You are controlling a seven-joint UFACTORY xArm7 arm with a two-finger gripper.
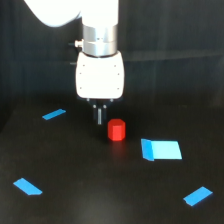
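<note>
A small red block (117,130) stands on the black table near the middle of the camera view. Behind it and to its left hangs the white arm's gripper (99,113), pointing down. Its dark fingers blend into the background, so how far apart they are is unclear. The block appears clear of the fingers, and I see nothing held.
A light blue sheet (166,150) with a brighter blue strip (147,149) at its left edge lies right of the block. Blue tape pieces mark the table at back left (54,114), front left (27,187) and front right (198,196). The front middle is bare.
</note>
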